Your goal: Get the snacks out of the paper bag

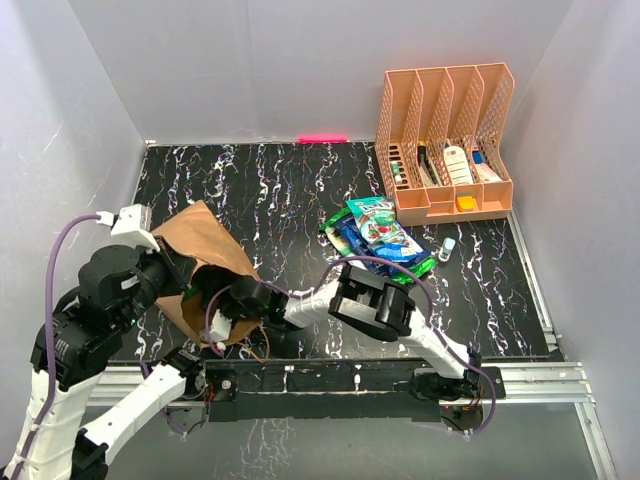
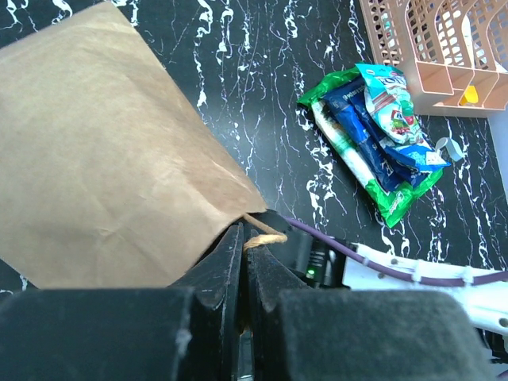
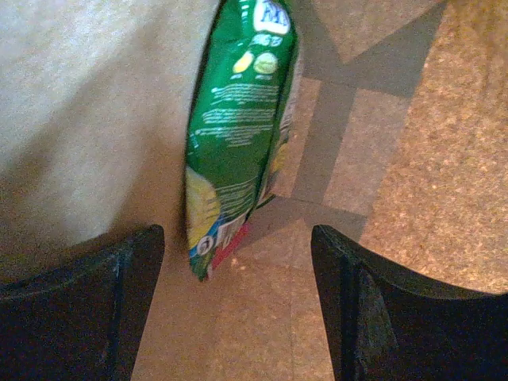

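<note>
The brown paper bag lies tilted at the left of the table, its mouth facing the right arm. My left gripper is shut on the bag's twisted handle at the rim. Inside the bag, my right gripper stands open. Ahead of it is a green snack packet, whose lower tip reaches between the spread fingers without contact that I can see. In the top view the bag's mouth hides the right fingertips. Outside, several snack packets are piled right of centre.
A pink divided organizer stands at the back right, with a small white bottle in front of it. Bare black tabletop lies between the bag and the pile. The right forearm crosses the front of the table.
</note>
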